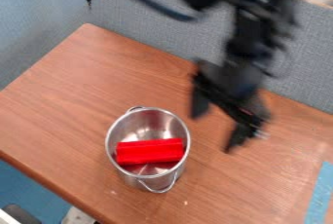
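A red rectangular object (150,151) lies inside a silver metal pot (147,177) with wire handles, standing on the wooden table left of centre. My gripper (223,119) is motion-blurred above the table, to the right of and behind the pot, apart from it, with its dark fingers spread open. Nothing shows between the fingers.
The wooden table (62,101) is clear on the left and at the front right. A blue strip (316,194) lies at the right edge. A grey wall stands at the back.
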